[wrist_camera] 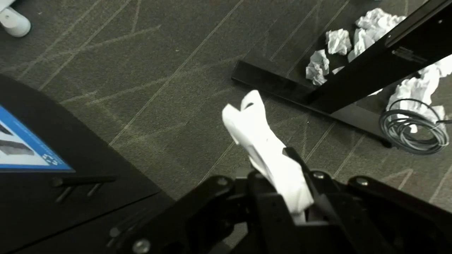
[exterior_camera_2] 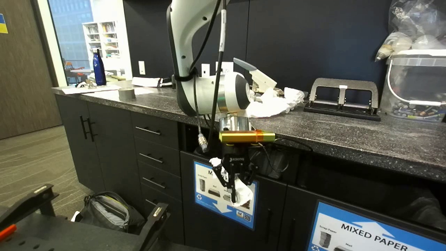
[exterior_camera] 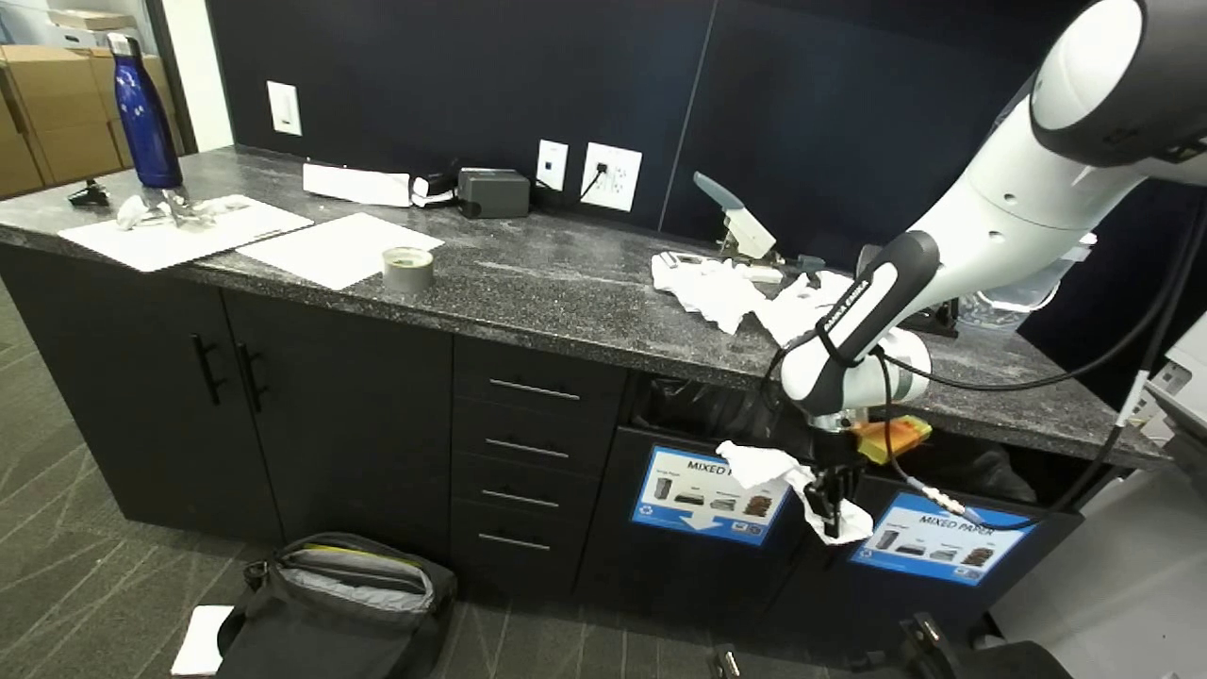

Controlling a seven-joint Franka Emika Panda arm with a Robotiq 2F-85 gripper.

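Observation:
Shut on a crumpled white paper (exterior_camera: pixel 770 465), my gripper (exterior_camera: pixel 834 519) hangs in front of the cabinet, below the counter's edge. One end of the paper sticks out to the left and the other droops below the fingers in exterior view 1. From the other side, exterior view 2 has the gripper (exterior_camera_2: pixel 234 196) with part of the paper (exterior_camera_2: pixel 243 193) behind its fingers. In the wrist view the paper (wrist_camera: pixel 271 156) lies pinched between the dark fingers, its free end pointing over the carpet.
Open bins with "Mixed Paper" signs (exterior_camera: pixel 710 494) sit under the counter (exterior_camera: pixel 532 283). More crumpled paper (exterior_camera: pixel 710 289) lies on top, near a stapler (exterior_camera: pixel 741 226) and a hole punch (exterior_camera_2: pixel 343 98). Paper balls (wrist_camera: pixel 339 41) and a coiled cable (wrist_camera: pixel 414 132) lie on the floor.

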